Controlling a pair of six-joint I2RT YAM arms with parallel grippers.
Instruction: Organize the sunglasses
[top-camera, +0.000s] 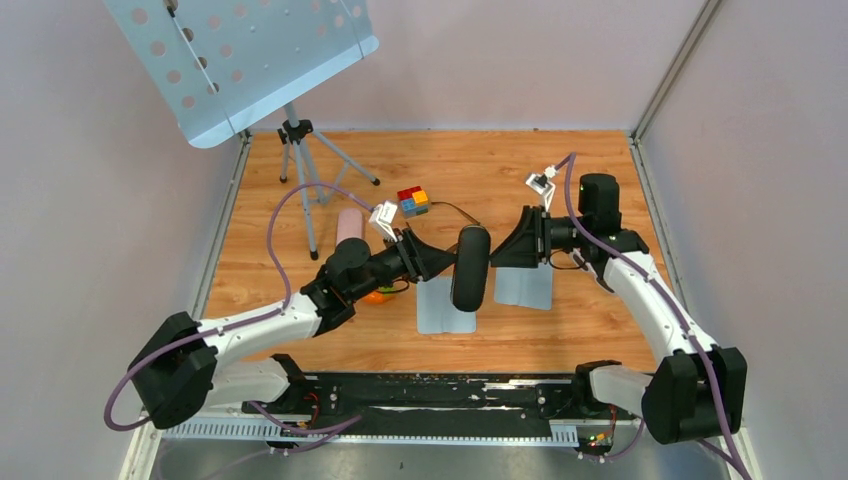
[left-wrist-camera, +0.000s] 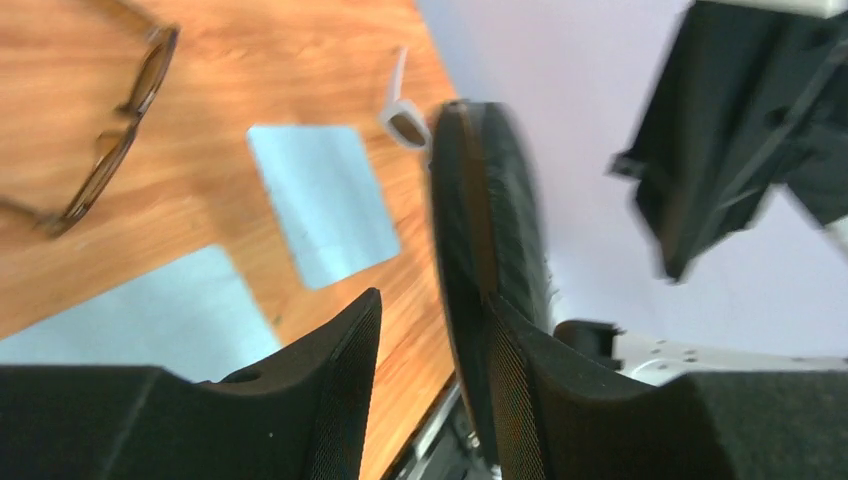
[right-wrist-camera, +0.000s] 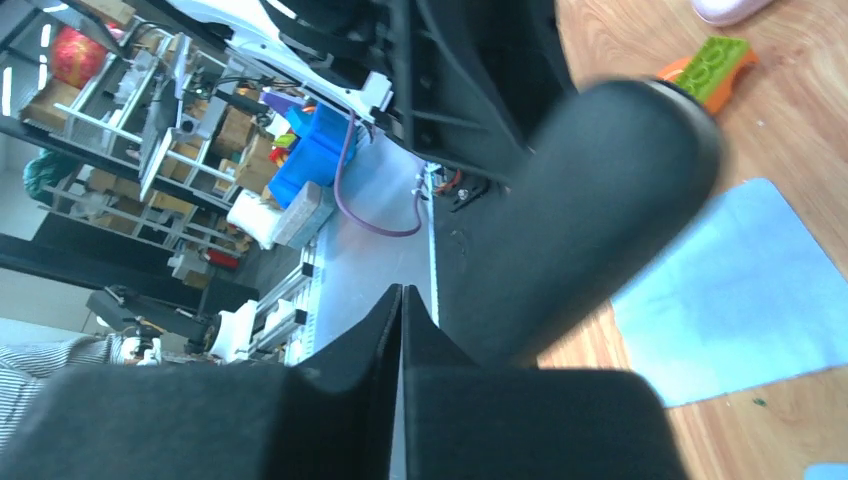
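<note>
A black glasses case hangs above the table between my arms; in the left wrist view a brown strip runs between its two halves. My left gripper is shut on its left side. Just right of the case is my right gripper. The left wrist view shows a gap between them. In the right wrist view my right fingertips are just apart, with nothing visible between them. Brown sunglasses lie on the table beyond the cloths. White-framed sunglasses show farther off. The case's inside is mostly hidden.
Two light blue cloths lie flat below the grippers. Coloured blocks and a pink case sit to the left, near the tripod stand. An orange-and-green object rests under my left arm. The back right is clear.
</note>
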